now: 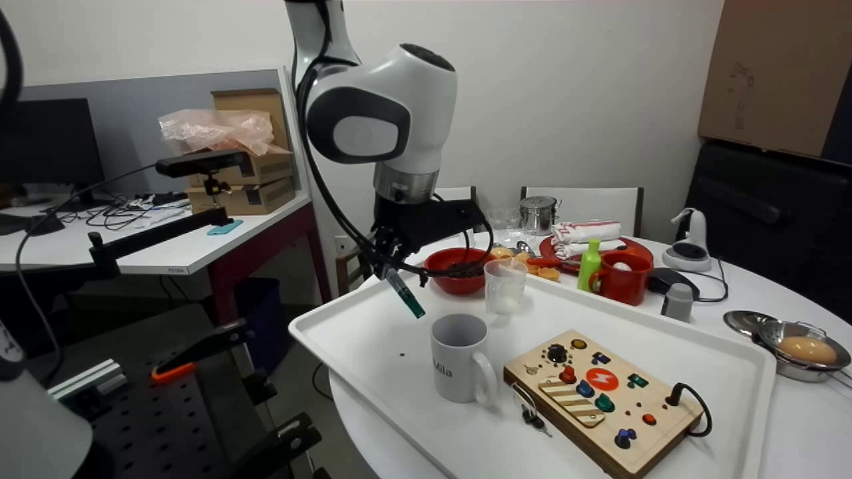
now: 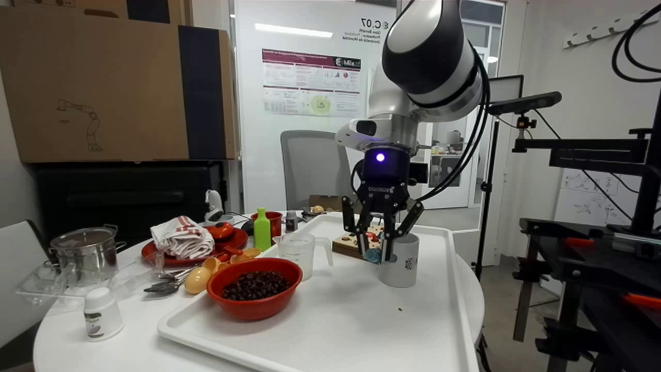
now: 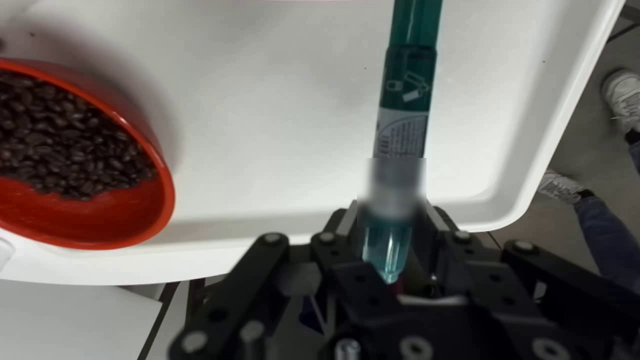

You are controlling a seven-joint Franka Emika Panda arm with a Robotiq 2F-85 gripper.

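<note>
A green marker with a white label (image 3: 400, 129) is pinched between the fingers of my gripper, its far end reaching toward the top of the wrist view. In exterior view 1 the marker (image 1: 405, 294) slants downward in the air, to the left of and above the grey mug (image 1: 455, 359) that reads "Mila". The mug stands upright on the white tray (image 1: 367, 363); its inside bottom is hidden. From the other side, my gripper (image 2: 378, 251) appears in front of the mug (image 2: 403, 260), the marker's end pointing away from that camera.
A red bowl of coffee beans (image 2: 254, 288) and a clear measuring cup (image 1: 504, 286) stand close by. A wooden panel with knobs (image 1: 603, 399) lies right of the mug. The tray's left part is free apart from small dark specks.
</note>
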